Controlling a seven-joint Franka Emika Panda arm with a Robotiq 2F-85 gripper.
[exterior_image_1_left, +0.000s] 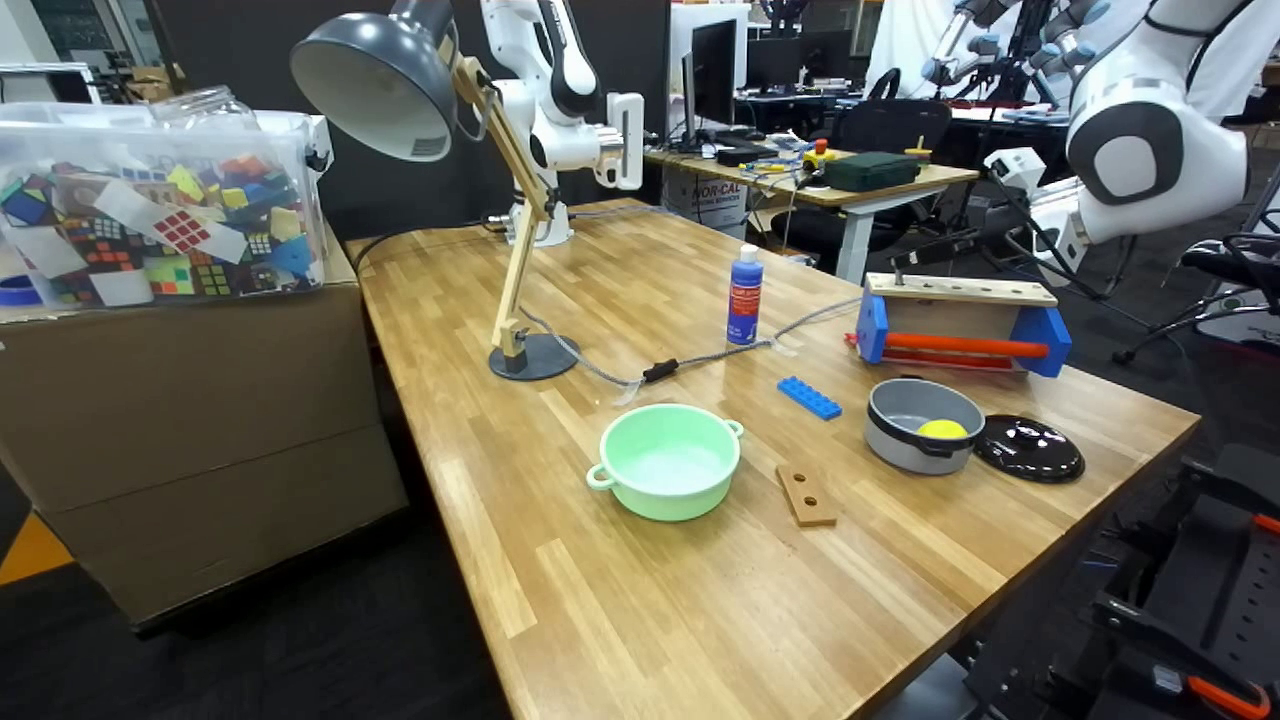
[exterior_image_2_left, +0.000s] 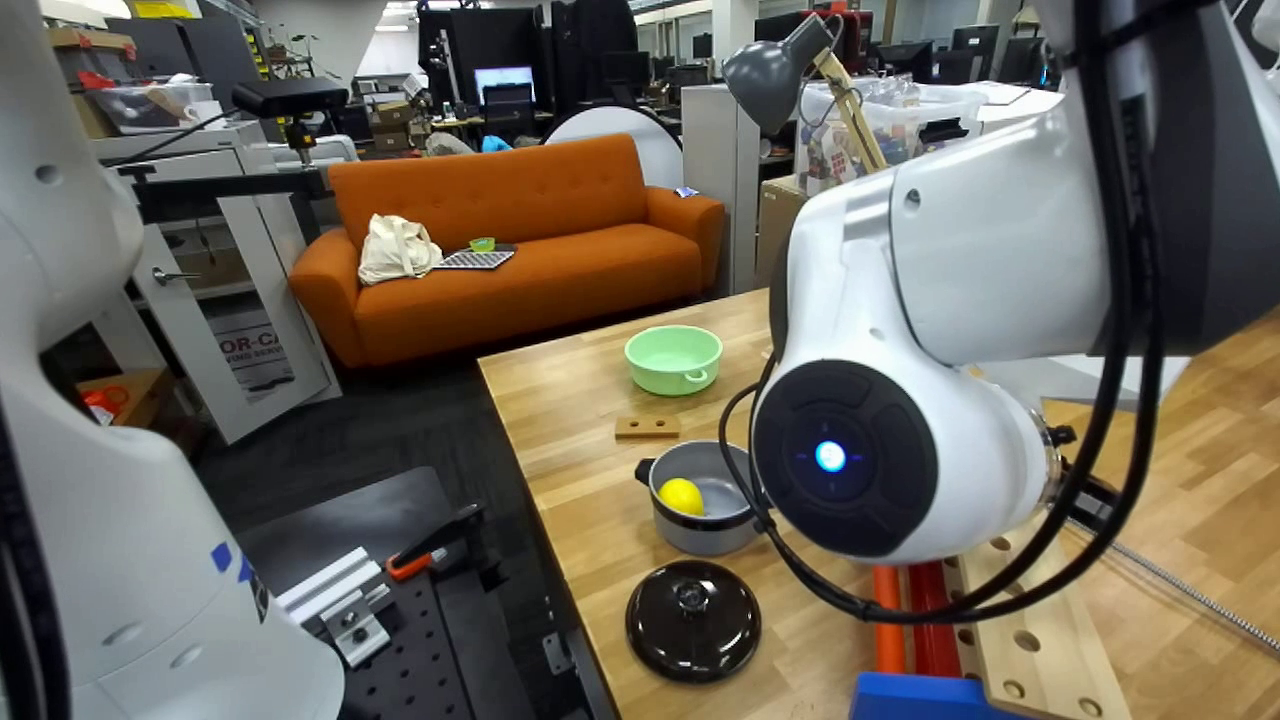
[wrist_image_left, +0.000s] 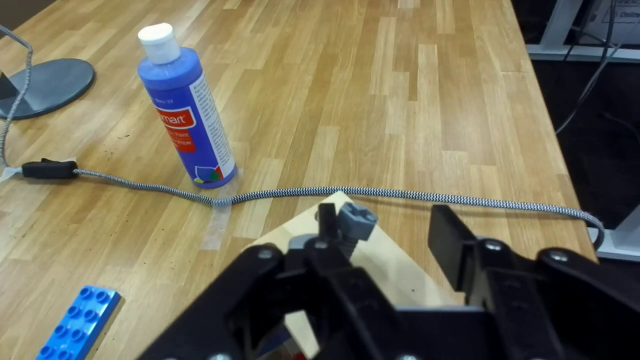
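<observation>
My gripper is open in the wrist view, its two dark fingers well apart. A small grey peg (wrist_image_left: 357, 222) stands against or very near the inner side of the left finger; contact cannot be made out. The peg rises from the pale wooden top board (wrist_image_left: 384, 264) of a toy bench. In exterior view 1 this bench has blue ends (exterior_image_1_left: 1041, 340) and an orange-red bar (exterior_image_1_left: 960, 344), and my fingers hover low over the board's left end. The arm hides much of the bench in exterior view 2.
Behind the bench a blue paint bottle (wrist_image_left: 190, 114) stands upright near a grey cable (wrist_image_left: 384, 192). A blue toy brick (exterior_image_1_left: 810, 397), grey pot (exterior_image_1_left: 918, 438) with a yellow object inside, black lid (exterior_image_1_left: 1029, 449), wooden block (exterior_image_1_left: 805, 496) and green bowl (exterior_image_1_left: 671, 466) occupy the table.
</observation>
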